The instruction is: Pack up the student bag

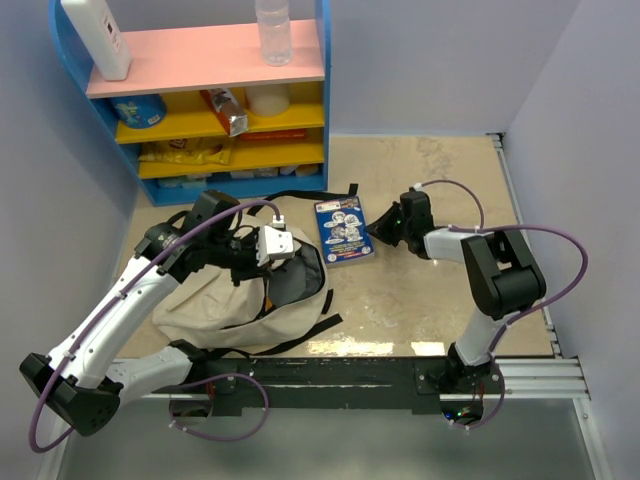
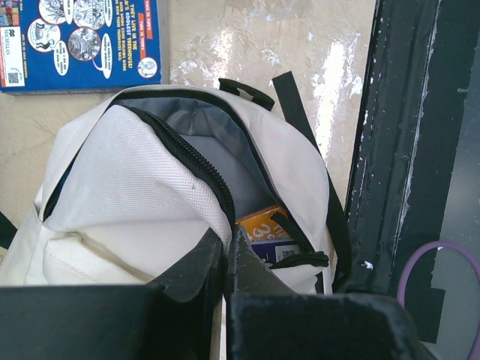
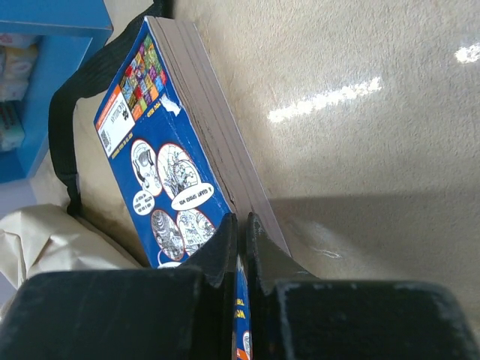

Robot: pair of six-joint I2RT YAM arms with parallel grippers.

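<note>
A cream backpack lies open on the table, an orange item inside. My left gripper is shut on the cream fabric along the bag's zipped opening. A blue book lies flat to the bag's right, near the shelf. My right gripper is shut at the book's right side, fingertips against or just over its page edge; nothing shows between them.
A blue shelf unit with bottles and packets stands at the back left. Black straps lie around the bag. The table is clear to the right of the book.
</note>
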